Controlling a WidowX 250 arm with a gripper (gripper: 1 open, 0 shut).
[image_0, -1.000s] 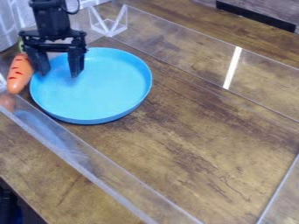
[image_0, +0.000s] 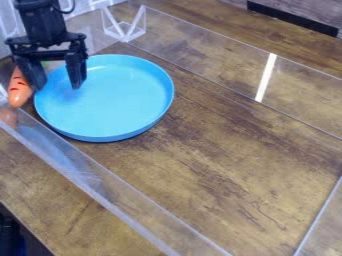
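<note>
A black gripper (image_0: 54, 70) hangs at the upper left of the camera view, its two fingers spread apart over the left rim of a round blue plate (image_0: 114, 105). An orange toy carrot (image_0: 19, 88) lies at the plate's left side, partly behind the gripper. I see nothing clearly held between the fingers.
The wooden table (image_0: 227, 140) is bare to the right of the plate. Clear plastic walls (image_0: 107, 200) run along the near left and the back and right sides.
The gripper has shifted slightly to the left, toward the carrot. The plate stays where it was.
</note>
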